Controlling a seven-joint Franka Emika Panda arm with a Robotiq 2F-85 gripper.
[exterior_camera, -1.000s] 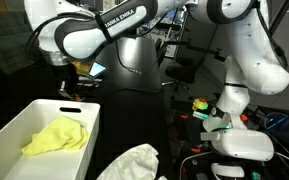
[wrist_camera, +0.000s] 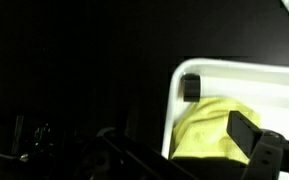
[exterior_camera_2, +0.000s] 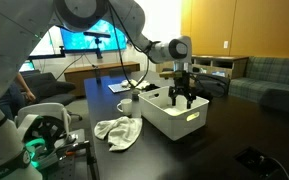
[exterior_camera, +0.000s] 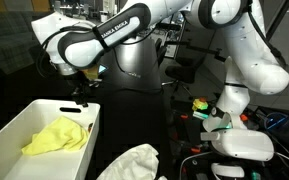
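A white box (exterior_camera: 93,143) holds a crumpled yellow cloth (exterior_camera: 59,136). In the wrist view a small black block-like thing (wrist_camera: 192,87) sits in the box's corner, beside the yellow cloth (wrist_camera: 206,125). My gripper (exterior_camera: 82,97) is above the far end of the box. In the wrist view the gripper stands open, its dark fingers (wrist_camera: 242,130) spread wide. Nothing shows between them but the box and cloth below. The second exterior view has the gripper over the white box (exterior_camera_2: 169,123), whose contents are mostly hidden there.
A white cloth (exterior_camera_2: 121,130) lies on the dark table, with a white mug (exterior_camera_2: 125,106) near it. Several small coloured things (exterior_camera: 199,105) lie by the arm's base. Dark table space is clear in front of the box in the second exterior view.
About a second ago the gripper was further left in the first exterior view; it has since shifted right. The box, yellow cloth and white cloth have stayed in place.
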